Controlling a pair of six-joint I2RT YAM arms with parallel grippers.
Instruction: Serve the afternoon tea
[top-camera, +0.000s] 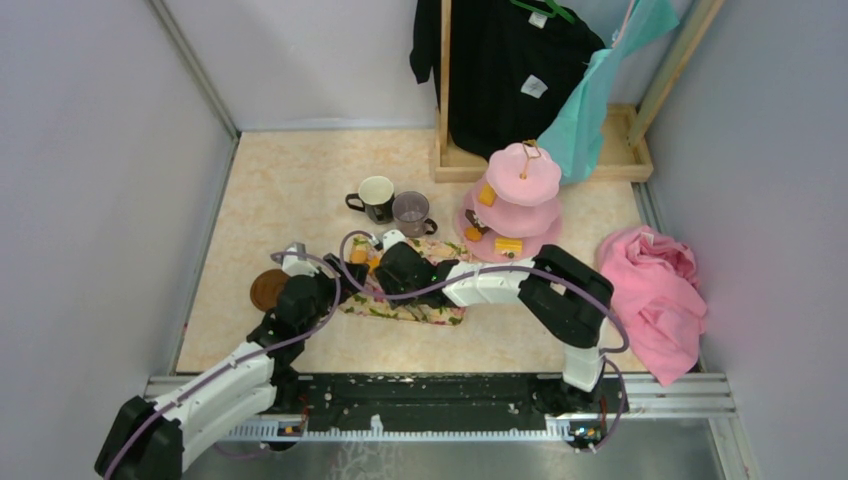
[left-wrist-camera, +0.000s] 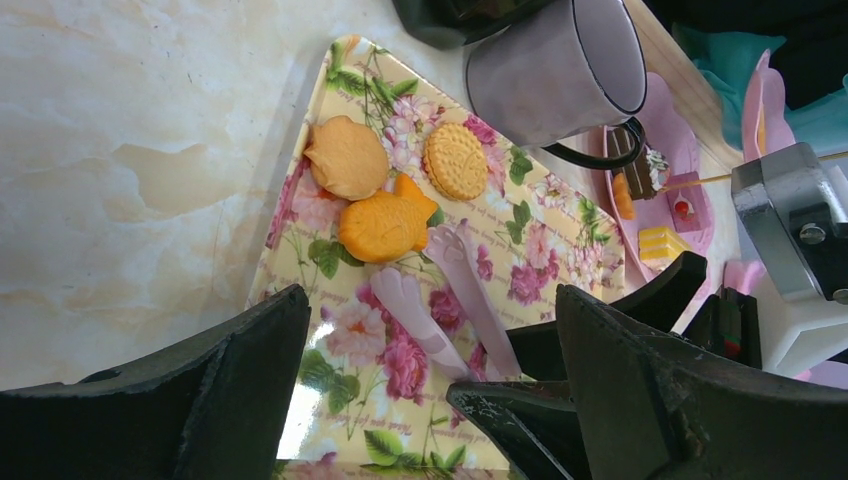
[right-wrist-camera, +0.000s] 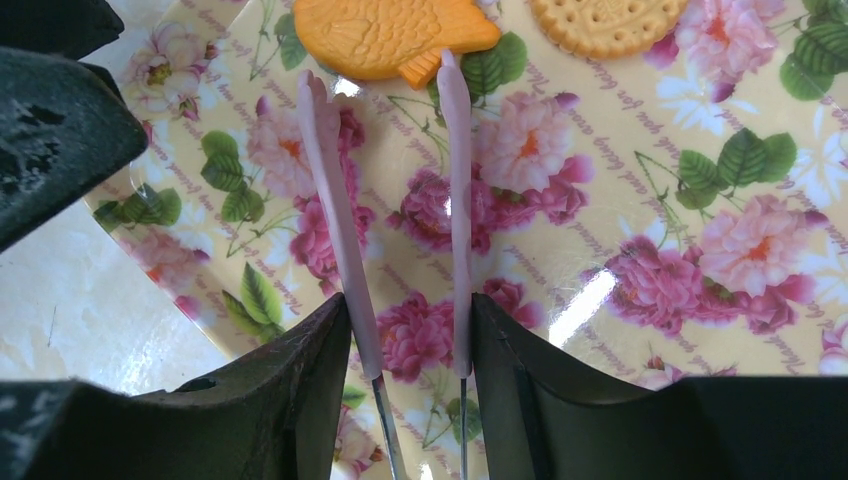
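A floral tray (top-camera: 440, 312) holds a fish-shaped pastry (left-wrist-camera: 383, 226), a paler pastry (left-wrist-camera: 345, 156) and a round biscuit (left-wrist-camera: 456, 161). My right gripper is part open low over the tray, holding pink-tipped tongs, their tips at the fish pastry's edge, nothing visibly held between them. My left gripper (top-camera: 350, 268) is at the tray's left; in its wrist view the fingers (left-wrist-camera: 220, 390) are wide apart, holding nothing. A pink three-tier stand (top-camera: 522, 172) with cakes and snacks stands behind, right of the tray.
A black mug (top-camera: 376, 191) and grey mug (top-camera: 411, 207) stand behind the tray. A brown coaster (top-camera: 264, 290) lies left, pink cloth (top-camera: 650, 300) right. A wooden rack (top-camera: 445, 100) with garments stands at the back. Back-left table is clear.
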